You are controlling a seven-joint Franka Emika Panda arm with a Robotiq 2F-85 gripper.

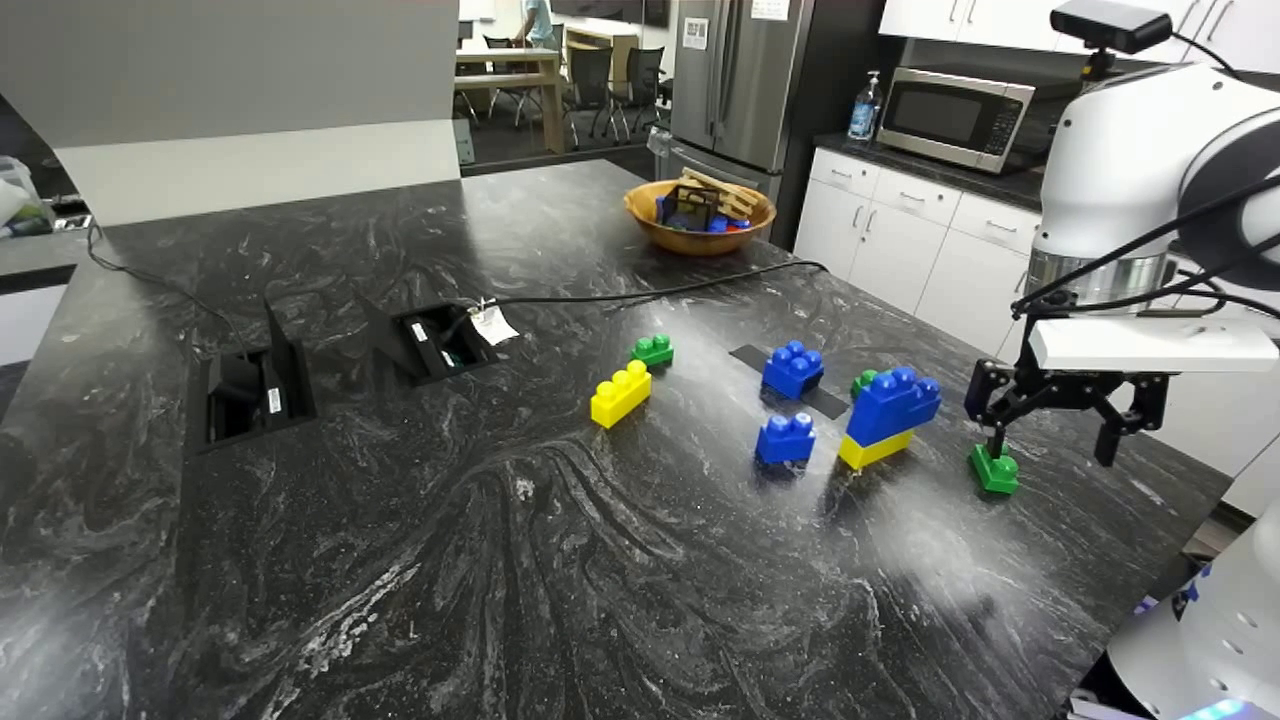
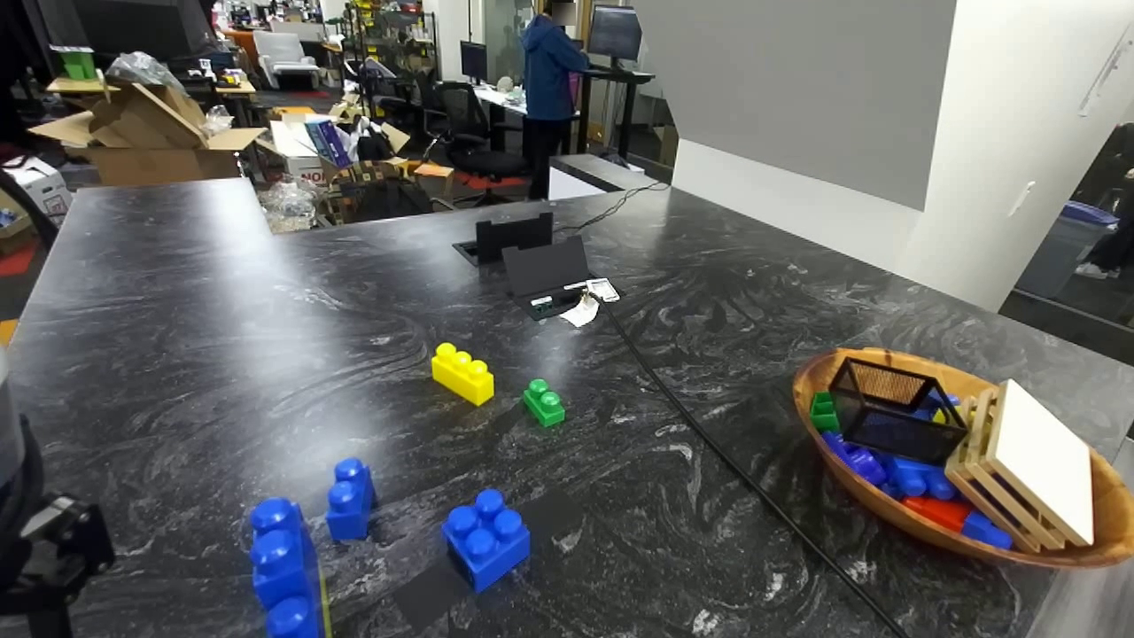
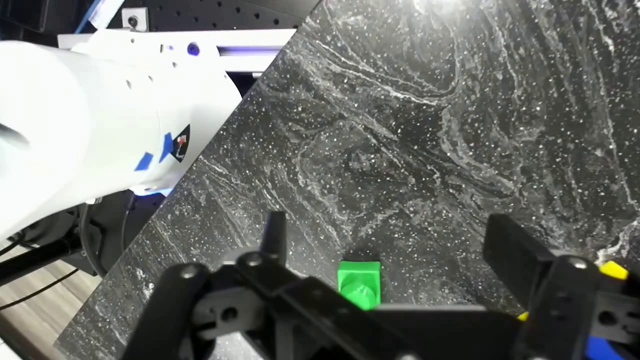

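Observation:
My gripper stands open at the right of the table, its fingers spread wide with nothing held between them. Close to it on the tabletop lies a small green brick. In the wrist view that green brick shows between the two spread fingers, partly covered by the gripper body. To the left of it in exterior view 1, a blue brick sits on top of a yellow brick. Another green brick is mostly hidden behind this stack.
Two loose blue bricks lie near the stack. Farther off are a yellow brick and a green brick. A wooden bowl of toys stands at the table's far side, with a black cable running nearby. The table's left front is clear.

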